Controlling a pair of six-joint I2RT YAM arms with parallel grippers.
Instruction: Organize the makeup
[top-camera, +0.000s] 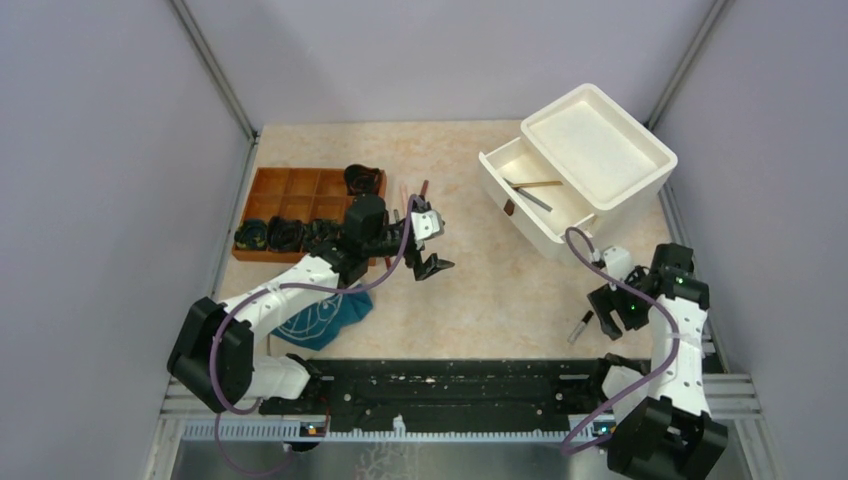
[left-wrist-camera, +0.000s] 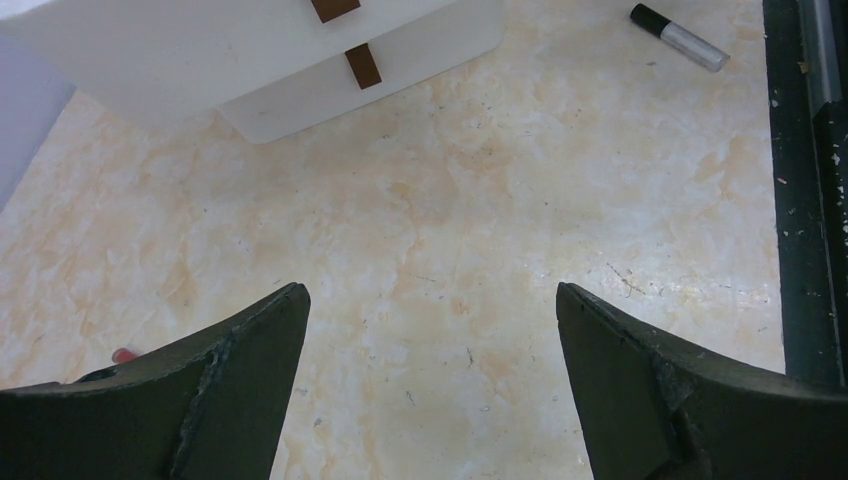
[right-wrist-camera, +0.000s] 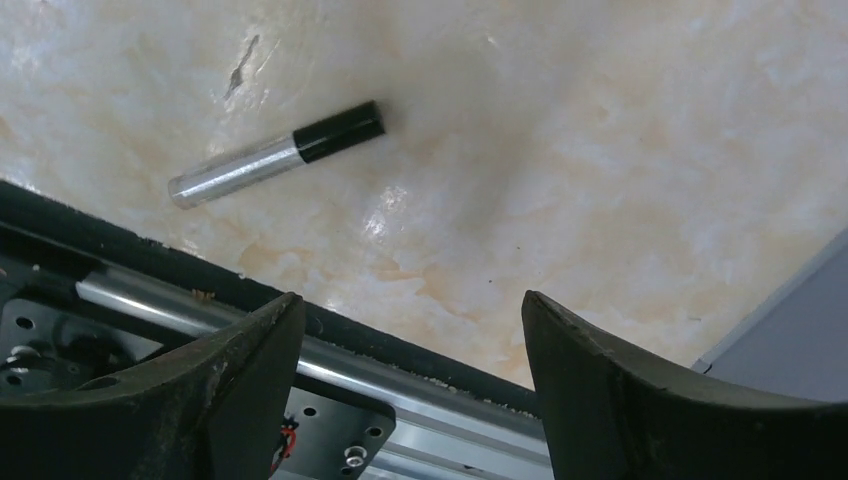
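Note:
A silver tube with a black cap (top-camera: 580, 327) lies near the front right table edge, also seen in the right wrist view (right-wrist-camera: 250, 165). Just beside it, low over the table, is my right gripper (top-camera: 605, 318), fingers apart and empty. My left gripper (top-camera: 426, 268) hangs open over the middle-left table, empty. The white drawer unit (top-camera: 610, 150) at back right has its drawer pulled out, with a few thin items (top-camera: 535, 184) inside. A wooden divided box (top-camera: 300, 185) with several dark items stands at left; some thin sticks lie partly behind the left arm.
A blue cloth (top-camera: 325, 325) lies at front left, under the left arm. The central table (top-camera: 480, 300) is clear. The dark front rail (left-wrist-camera: 830, 230) borders the table, and walls stand close on both sides.

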